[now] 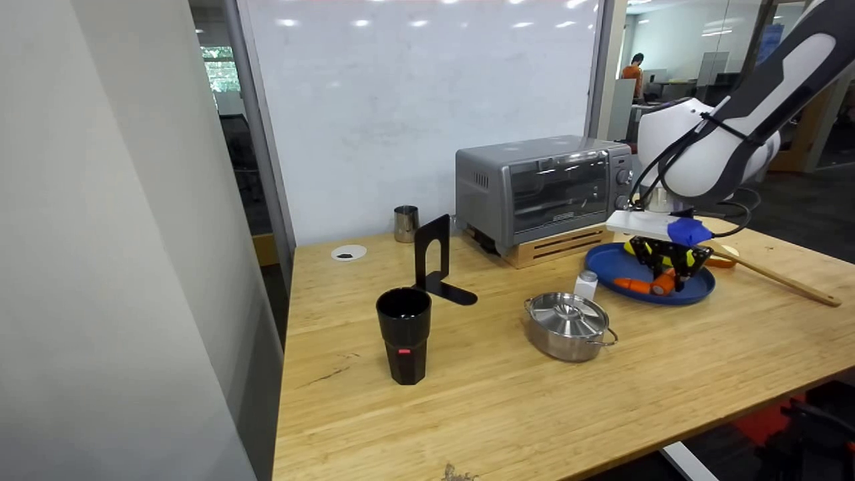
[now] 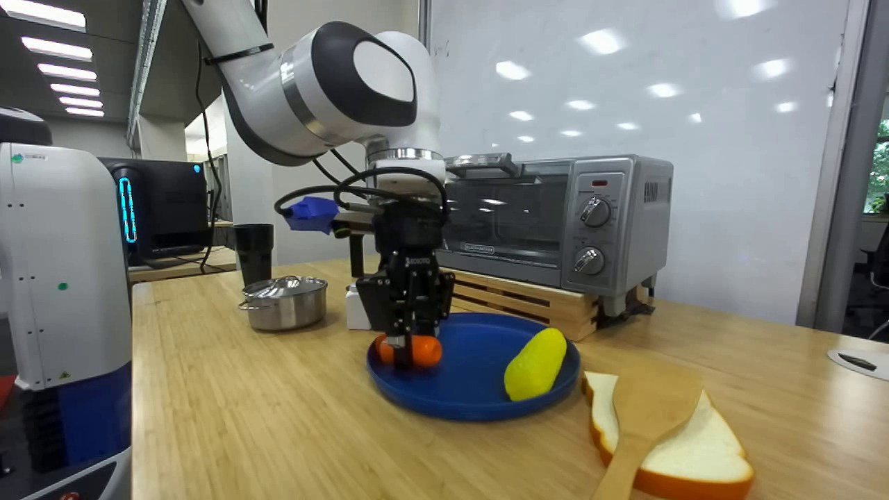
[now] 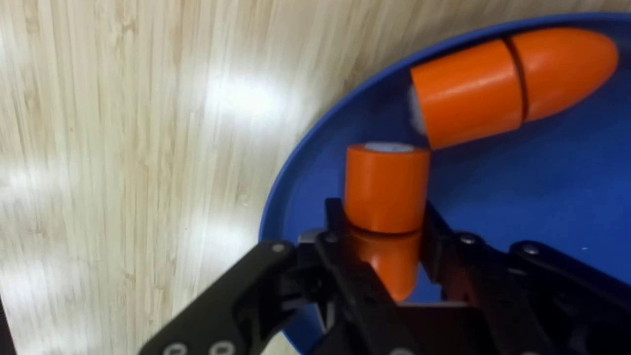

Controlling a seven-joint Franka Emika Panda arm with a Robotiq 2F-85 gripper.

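In the wrist view an orange carrot piece (image 3: pixel 387 186) stands between the fingers of my gripper, which is shut on it. A dark groove rings this piece, and its pale cut end faces away from the gripper. Beyond it a second carrot piece (image 3: pixel 473 91), with a rounded tip, lies along the rim of the blue plate (image 3: pixel 304 171). In the second exterior view the gripper (image 2: pixel 408 350) points down at the plate's near left side. Whether the held piece touches the plate cannot be told.
A yellow food item (image 2: pixel 535 365) sits at the plate's right. Beside the plate a wooden spatula (image 2: pixel 654 408) lies across a bread slice (image 2: pixel 708 462). A lidded pot (image 1: pixel 567 327) and a white shaker (image 1: pixel 586 284) stand close by; the toaster oven (image 1: pixel 553 192) is behind. The front table is clear.
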